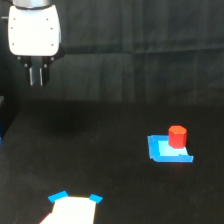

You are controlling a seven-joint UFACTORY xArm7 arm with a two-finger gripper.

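A red cylinder-like object stands on a white square edged with blue tape, on the right side of the dark table. High at the upper left hangs my gripper, pointing down. Its two thin fingers are spread a little, and I see nothing between them. The gripper is far to the left of the red object and well clear of the tabletop.
At the front, a white sheet is held by pieces of blue tape and runs out of view at the bottom. The table between is bare and black. A dark curtain closes off the back.
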